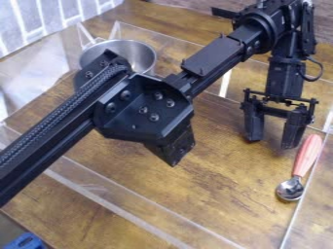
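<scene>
My gripper (272, 129) hangs low over the wooden table at the right, its two black fingers spread apart with nothing seen between them. Just below and to the right of it lies a metal scoop with a red handle (307, 156), its bowl toward the bottom of the view. The gripper does not appear to hold it. Behind my arm at the upper left stands a silver metal pot (138, 53), partly hidden by the arm.
Clear plastic panels and strips edge the wooden table (169, 199). The middle foreground is bare wood. A blue object (19, 241) shows at the lower left corner, and a white brick-patterned surface (39, 19) at the upper left.
</scene>
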